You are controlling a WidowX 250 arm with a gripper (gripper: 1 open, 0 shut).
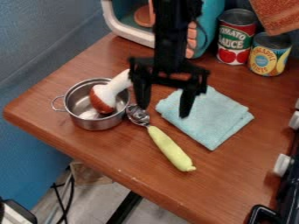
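Observation:
My black gripper [163, 98] hangs over the middle of the wooden table, its fingers parted and open, lowered close above a spoon [138, 115] and the left edge of a folded light blue cloth [211, 121]. A steel pot [87, 122] with two handles holds a red and white toy mushroom [108, 94], just left of the gripper. The spoon's yellow handle extends toward the front.
Two cans, a tomato one [233, 39] and a yellow-labelled one [267, 57], stand at the back right beside a turquoise container [211, 17]. A black appliance [268, 210] lines the right edge. The front-left table is clear.

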